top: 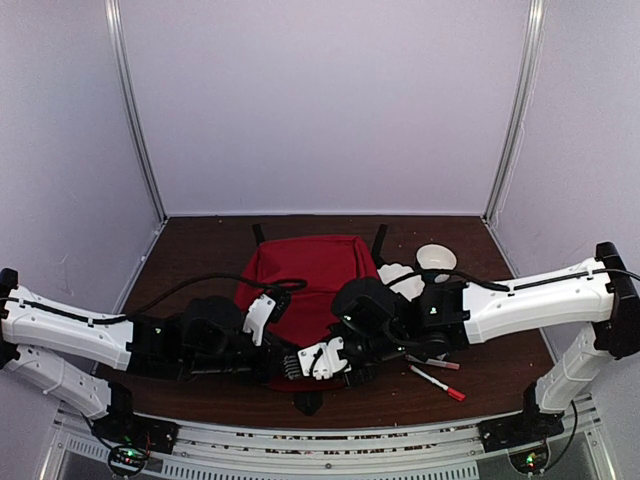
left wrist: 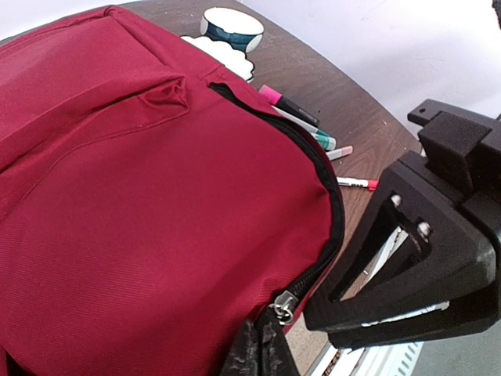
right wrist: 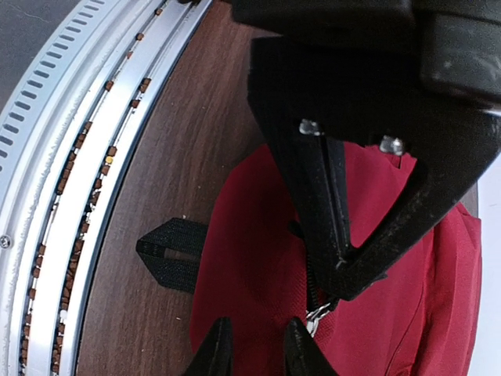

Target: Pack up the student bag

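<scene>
The red bag (top: 305, 265) lies flat on the table with its black zipper (left wrist: 313, 157) along one edge. My left gripper is shut at the zipper's metal pull (left wrist: 283, 307), low in the left wrist view; whether the pull is between its fingertips is hard to see. My right gripper has its fingertips apart at the same pull from the other side, low in the right wrist view. The two grippers meet over the bag's lower part in the top view, largely hidden by the arms.
A bowl (top: 436, 257), a white scalloped item (left wrist: 223, 59), several markers (left wrist: 297, 110) and a red-capped pen (top: 435, 383) lie right of the bag. The wooden table (top: 190, 255) is clear at the back left.
</scene>
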